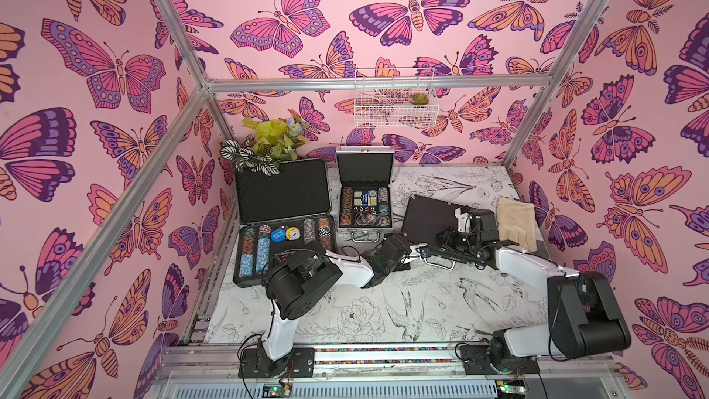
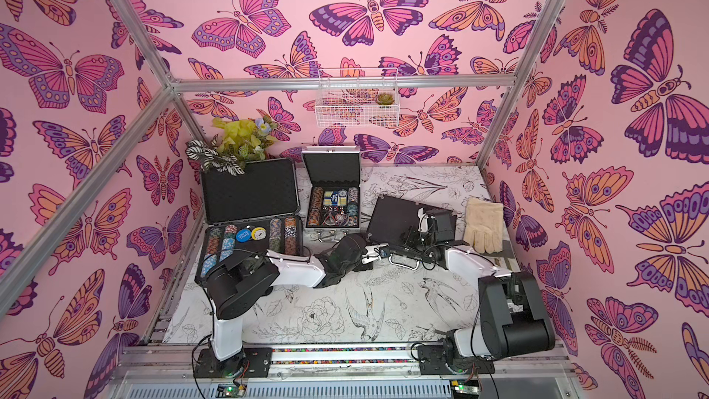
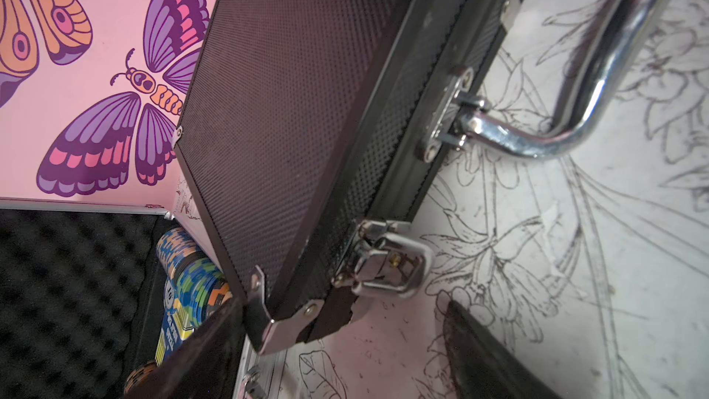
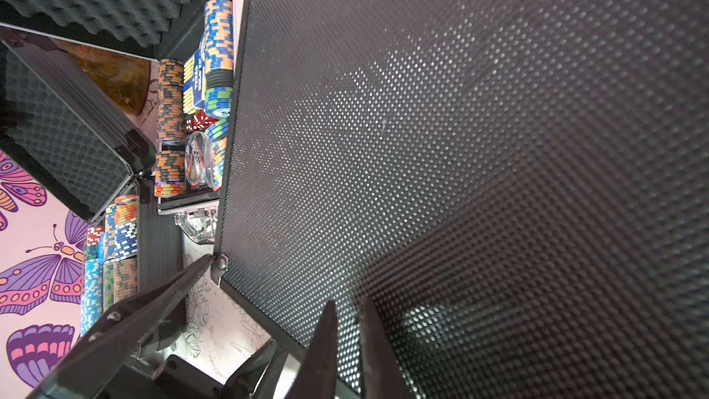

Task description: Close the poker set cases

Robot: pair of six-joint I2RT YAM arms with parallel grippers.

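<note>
A black case [image 1: 431, 220] with its lid down lies right of centre. Its chrome handle [image 3: 598, 88] and a latch [image 3: 391, 262] with its loop sticking outward show in the left wrist view. My left gripper is open by the case's front corner, the latch in front of the gap between its fingers. My right gripper is shut over the lid with nothing visible between its fingertips; contact is unclear. A small silver-edged case [image 1: 365, 230] in the middle and a larger black case [image 1: 235, 280] on the left both stand with lids raised, chips inside.
A beige glove [image 1: 516, 223] lies right of the lid-down case. Behind the large case is a plant with yellow flowers [image 1: 273, 139]. A wire basket [image 1: 395, 114] hangs on the back wall. The front of the table [image 1: 443, 317] is clear.
</note>
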